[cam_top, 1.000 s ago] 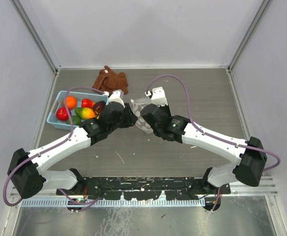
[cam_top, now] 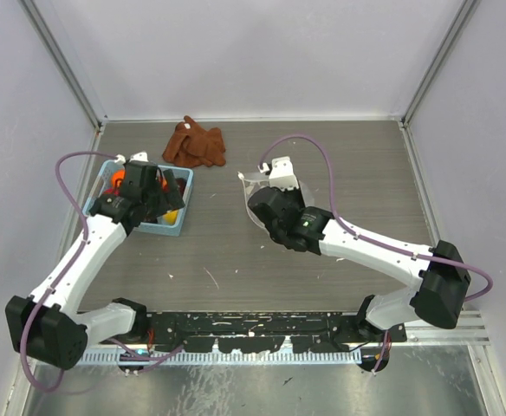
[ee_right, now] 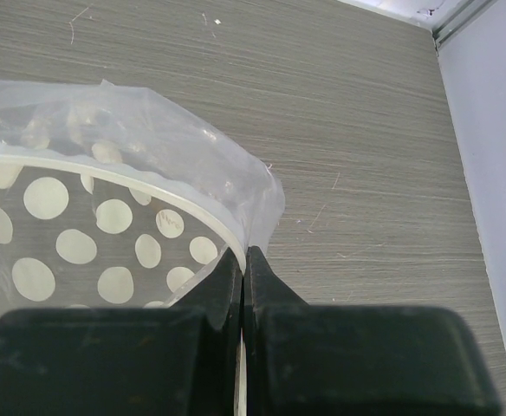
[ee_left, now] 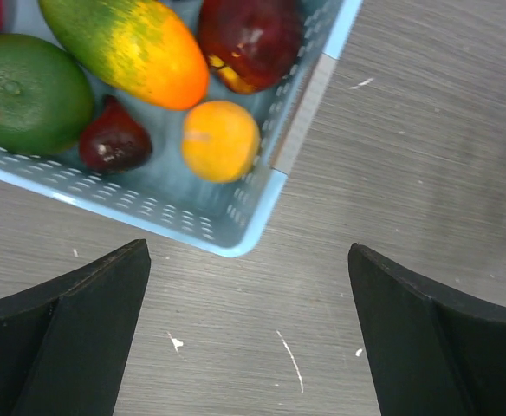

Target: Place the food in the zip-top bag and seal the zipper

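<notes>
A clear zip top bag [ee_right: 106, 130] with white dots stands with its mouth gaping wide in the right wrist view. My right gripper is shut on the bag's white zipper edge at one side. In the top view only part of the bag [cam_top: 250, 184] shows beside that gripper. Toy food lies in a blue basket [ee_left: 253, 230]: a yellow round fruit [ee_left: 220, 140], a yellow-green mango [ee_left: 136, 48], a dark red fruit [ee_left: 249, 39], a green one [ee_left: 28, 94] and a small dark red one [ee_left: 116, 139]. My left gripper is open above the basket's near corner, with nothing between its fingers.
A brown cloth glove [cam_top: 196, 143] lies behind the basket near the back wall. Bare wooden table [cam_top: 223, 260] lies between basket and bag and at the far right. White walls bound the back and sides.
My left arm has swung leftward from beside the bag to over the basket. The bag's left edge appears free of the left gripper. My right arm has stayed nearly still.
</notes>
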